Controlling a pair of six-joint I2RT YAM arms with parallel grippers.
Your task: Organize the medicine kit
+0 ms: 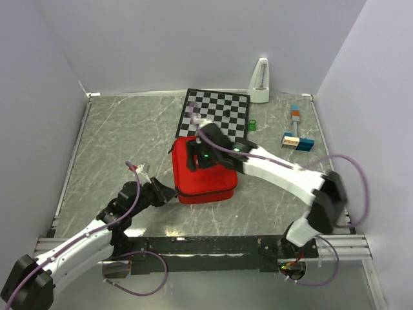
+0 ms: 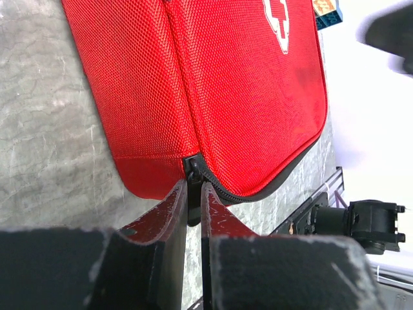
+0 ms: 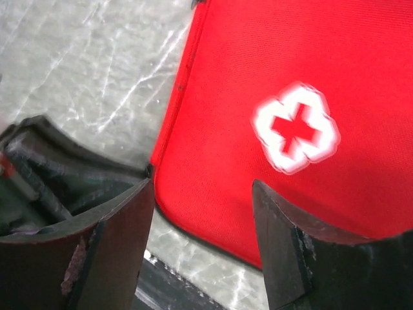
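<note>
The red medicine kit (image 1: 208,181), a soft zipped case, lies closed on the grey marbled table. Its white emblem with a red cross (image 3: 295,129) shows in the right wrist view, while my right arm covers it from above. At the kit's front-left corner, my left gripper is shut on the black zipper tab (image 2: 193,169). My right gripper stands open above the kit, its fingers (image 3: 274,239) wide apart with nothing between them. The arm is blurred in the top view.
Behind the kit lies a chessboard (image 1: 224,106), with a white metronome (image 1: 259,82) at its back right corner. A small green item (image 1: 252,125) sits beside the board. Blue and orange blocks (image 1: 297,142) are at the right. Table space on the left is clear.
</note>
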